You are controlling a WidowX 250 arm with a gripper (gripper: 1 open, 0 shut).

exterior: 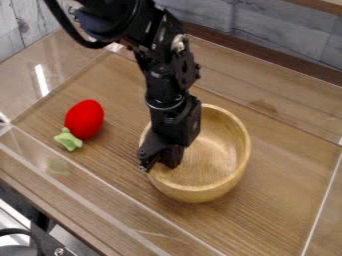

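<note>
My black gripper (160, 160) is down at the left part of a round wooden bowl (214, 170), its tips at or just inside the rim; whether it touches the bowl is hard to tell. I see nothing clearly held, and the fingertips are too dark to read well. A red oval object (84, 120) lies on the table left of the bowl, with a small pale green piece (68, 141) beside its lower end.
The wooden table is clear at the right and upper right. A low wall (287, 8) edges the back. A black cable or part (20, 240) sits at the lower left corner.
</note>
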